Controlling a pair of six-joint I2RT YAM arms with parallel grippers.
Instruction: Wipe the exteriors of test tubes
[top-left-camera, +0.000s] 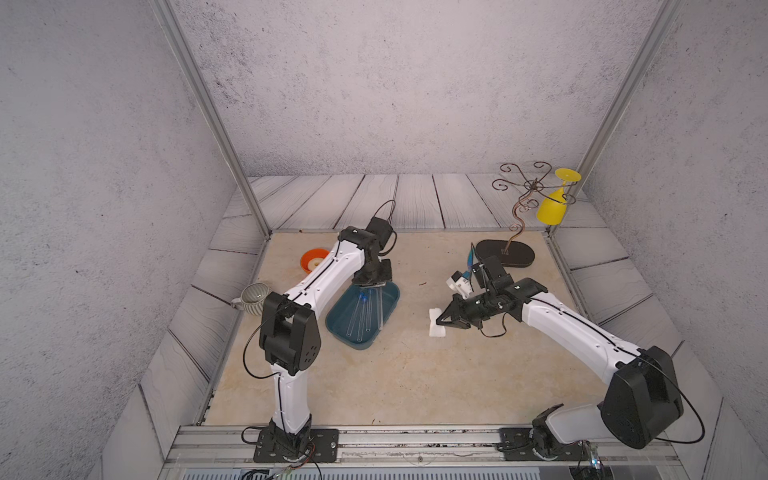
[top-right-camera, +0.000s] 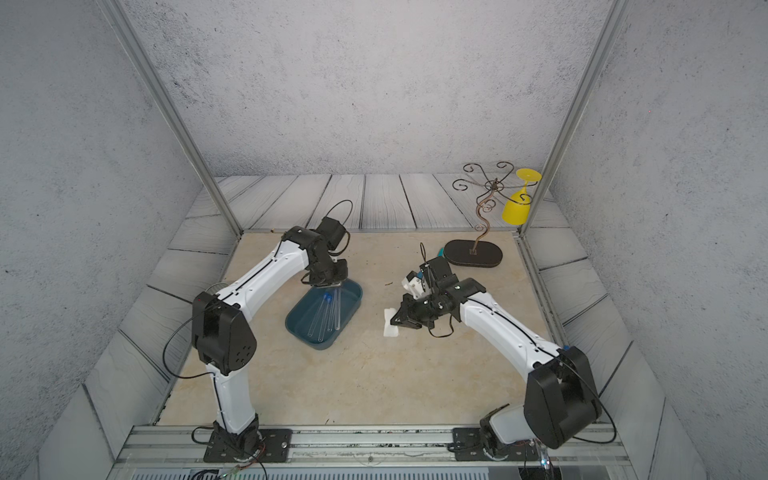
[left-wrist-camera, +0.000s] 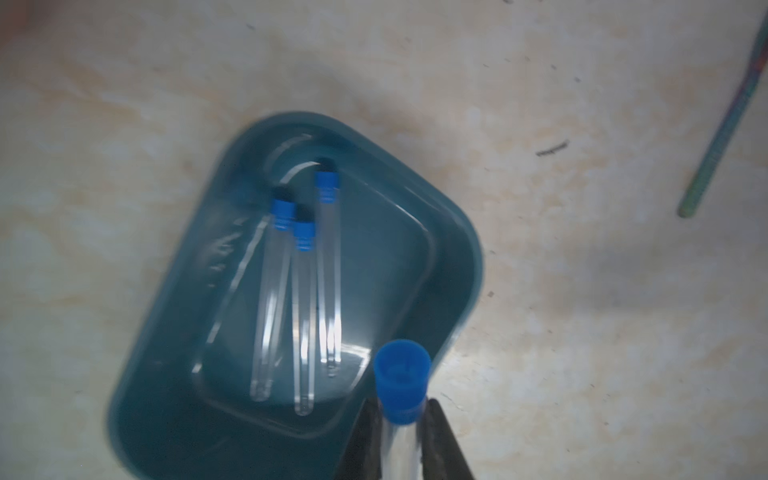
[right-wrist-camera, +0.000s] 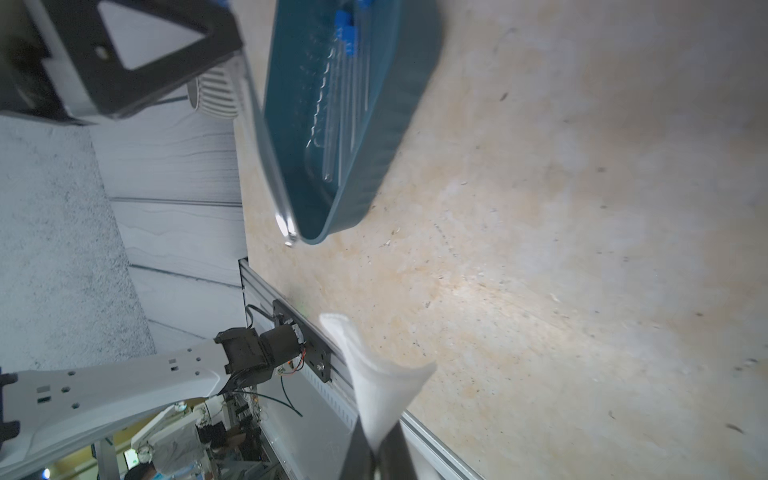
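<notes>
Over the teal tray (top-left-camera: 344, 328) my left gripper (top-left-camera: 372, 283) is shut on a capped test tube (left-wrist-camera: 400, 376), which hangs downward. Three more tubes with blue caps (left-wrist-camera: 304, 320) lie inside the tray. To the right of the tray, my right gripper (top-left-camera: 445, 317) is shut on a white cloth (right-wrist-camera: 372, 384), which hangs from its fingertips, apart from the held tube.
An orange bowl (top-left-camera: 310, 260) and striped mug (top-left-camera: 256, 297) stand at the left. At the back right is a dark-based metal stand (top-left-camera: 512, 254) with a yellow cup (top-left-camera: 552, 206). The front of the table is clear.
</notes>
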